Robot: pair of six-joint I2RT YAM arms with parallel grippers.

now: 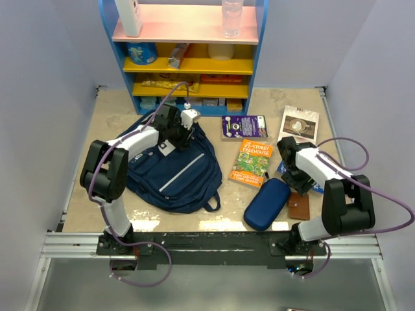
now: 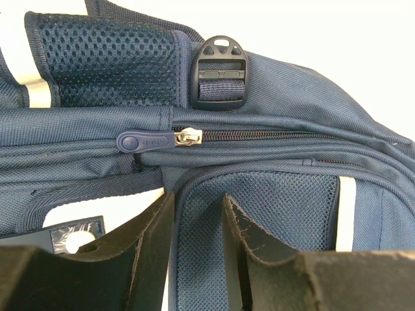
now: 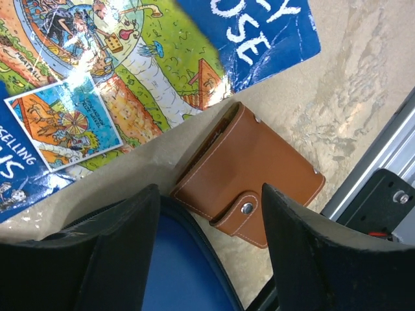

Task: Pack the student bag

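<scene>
A dark navy school bag [image 1: 175, 175] lies flat on the left of the table. My left gripper is over its upper part, fingers part open with no object between them; a zipper pull [image 2: 150, 140] and a strap buckle [image 2: 220, 72] show just beyond. At the right, a brown wallet [image 3: 249, 172] with a snap flap lies on the table. My right gripper hovers over the wallet's near end, fingers apart and holding nothing. Under its left finger shows the blue zipped case [image 1: 267, 205], and beyond lies a blue illustrated book [image 3: 155, 71].
An orange treehouse book [image 1: 251, 162], a purple book [image 1: 244, 127] and a pale book [image 1: 299, 124] lie in the middle and right. A shelf [image 1: 188, 61] with goods stands at the back. Free table shows between the books.
</scene>
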